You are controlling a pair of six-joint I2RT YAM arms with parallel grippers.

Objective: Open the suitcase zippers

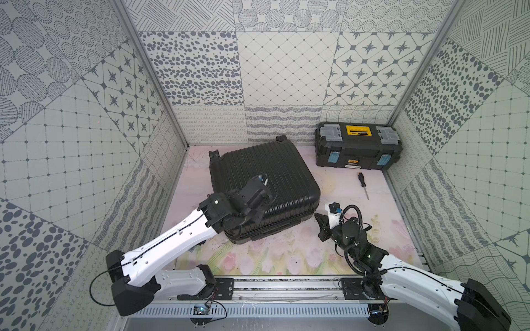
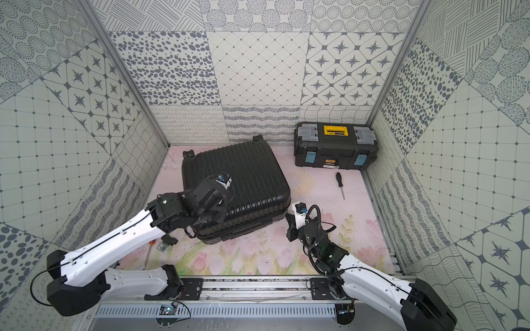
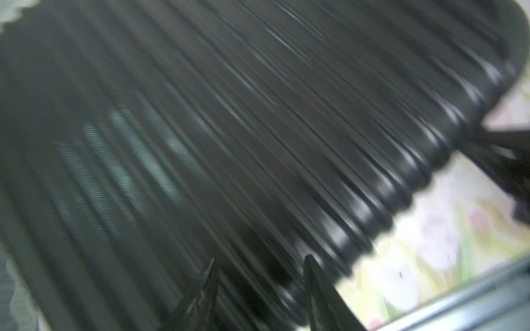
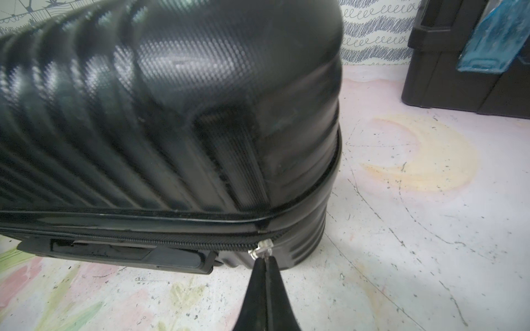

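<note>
The black ribbed suitcase [image 1: 281,176] lies flat across the middle-left. My left gripper is over its top, near the front edge, with the fingers apart and nothing visible between them; the left wrist view is blurred. My right gripper is at the front right corner, shut, its fingertips at a silver zipper pull [image 4: 261,246] on the zipper track [image 4: 187,240]; whether the pull is pinched between them is unclear. A black handle [image 4: 127,255] sits below that track.
A black toolbox [image 1: 357,149] stands at the back right, with a screwdriver [image 1: 362,182] lying in front of it. Small loose items lie left of the suitcase, partly hidden by my left arm. Bare table [image 1: 292,253] shows in front.
</note>
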